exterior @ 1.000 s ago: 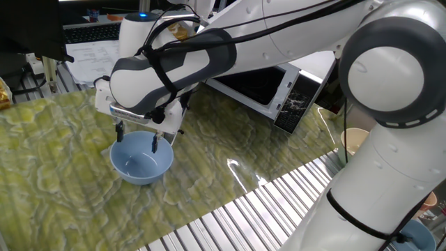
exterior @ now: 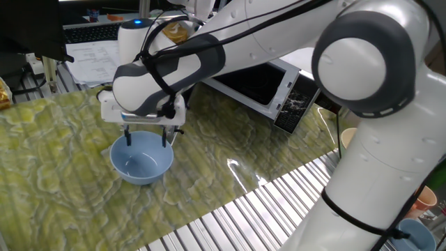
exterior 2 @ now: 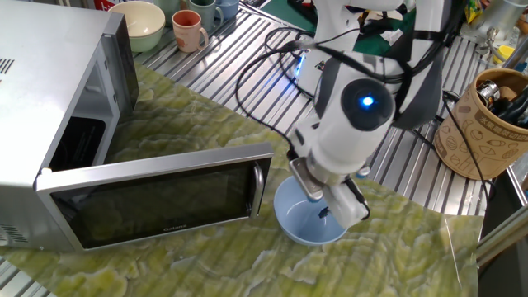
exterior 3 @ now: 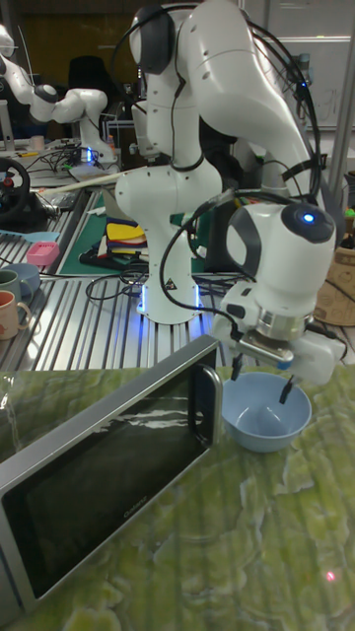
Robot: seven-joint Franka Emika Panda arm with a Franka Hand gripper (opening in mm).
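A light blue bowl (exterior: 141, 167) stands upright and looks empty on the green marbled mat (exterior: 63, 167). Over its far side hangs my gripper (exterior: 146, 139), open, its two dark fingers (exterior: 164, 137) spread wide with nothing seen between them. In exterior view 3 the fingers of the gripper (exterior 3: 260, 387) reach down to about the bowl's (exterior 3: 268, 426) rim; whether they touch it I cannot tell. From exterior view 2 the arm covers part of the bowl (exterior 2: 299, 216) and most of the fingers.
The microwave (exterior 2: 58, 91) has its door (exterior 2: 157, 194) swung open, its handle end close beside the bowl. Cups and a cream bowl (exterior 2: 139, 25) stand behind the microwave. A brown utensil bucket (exterior 2: 483, 124) is at the right. The mat is clear in front of the bowl.
My gripper has turned and shifted slightly right above the bowl, its fingers now more level across it in exterior view 1. The upper arm has swung left. The bowl has not moved.
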